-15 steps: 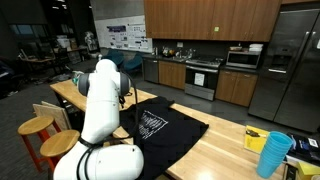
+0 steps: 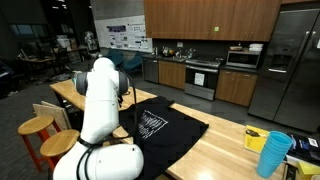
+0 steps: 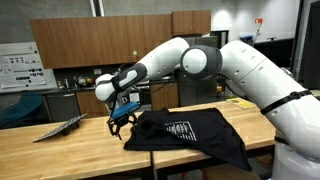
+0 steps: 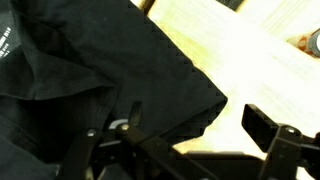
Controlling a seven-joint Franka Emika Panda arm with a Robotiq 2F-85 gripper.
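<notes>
A black cloth with a white print, seemingly a garment, is spread over the wooden table; the cloth (image 2: 170,128) shows its print near the middle, and one side of the cloth (image 3: 190,130) is raised in folds. Over its edge hangs my gripper (image 3: 121,130), pointing down. From the wrist, a corner of the cloth (image 4: 195,90) lies between and beyond the spread fingers of the gripper. The fingers are open and grip nothing. How high the fingertips are above the cloth is hard to tell.
A stack of blue cups (image 2: 272,154) and a yellow item (image 2: 256,138) stand at the table's far right in exterior view 1. Bare table (image 3: 60,145) extends left of the cloth in exterior view 2. Stools (image 2: 38,125) stand beside the table.
</notes>
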